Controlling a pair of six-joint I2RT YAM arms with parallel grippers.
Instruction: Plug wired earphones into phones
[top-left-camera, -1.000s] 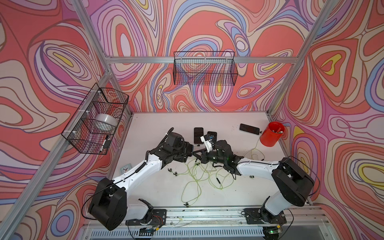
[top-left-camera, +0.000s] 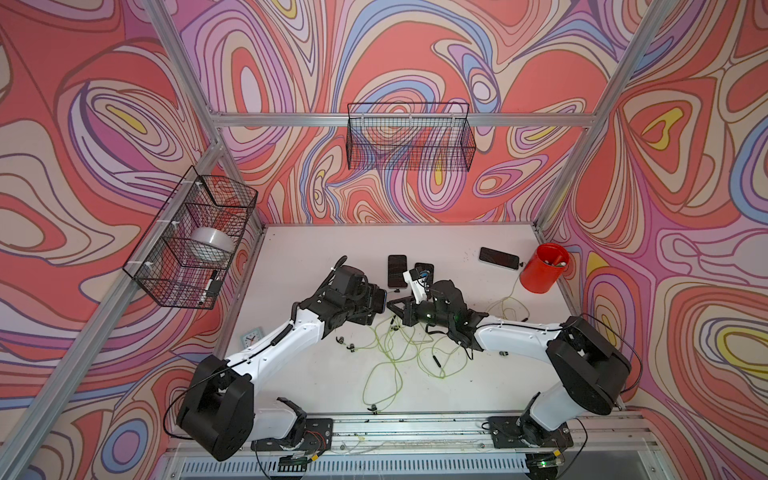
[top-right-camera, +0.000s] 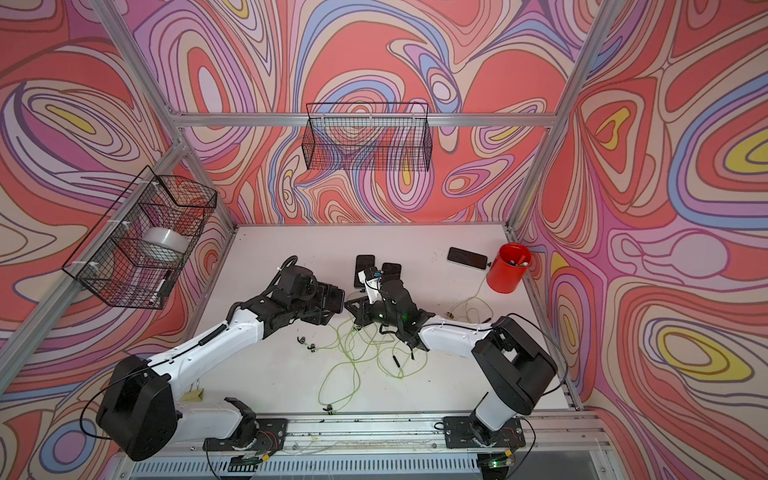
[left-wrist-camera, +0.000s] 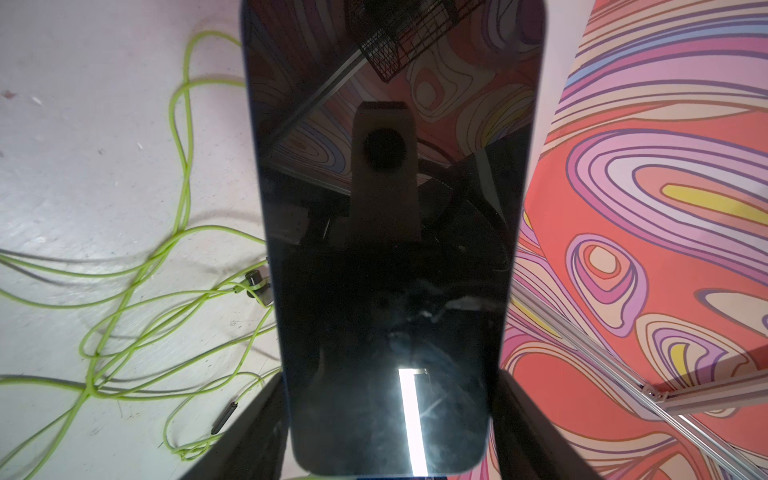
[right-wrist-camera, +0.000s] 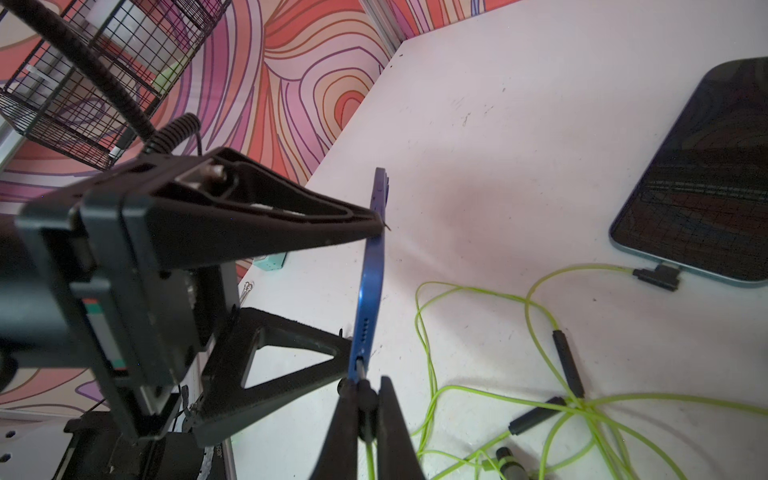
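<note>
A dark phone (left-wrist-camera: 392, 264) fills the middle of the left wrist view, with my left gripper shut across its width. The right wrist view shows its blue edge (right-wrist-camera: 369, 292) toward me, between the left fingers. My right gripper is shut on a small black earphone plug (right-wrist-camera: 366, 404), whose pale tip (right-wrist-camera: 359, 369) meets the lower part of the phone's edge. How far the tip sits in the port cannot be seen. Green earphone cable (right-wrist-camera: 369, 456) trails below the plug.
Tangled green cables (top-left-camera: 392, 360) lie under both arms. Two phones (top-left-camera: 397, 271) lie behind the grippers; one (right-wrist-camera: 704, 176) has a black plug (right-wrist-camera: 660, 276) at its edge. Another phone (top-left-camera: 500, 257) lies near a red bucket (top-left-camera: 544, 270). The back left of the table is clear.
My right gripper has shifted very slightly to the right in the top left view. The left arm and the held phone look almost unmoved.
</note>
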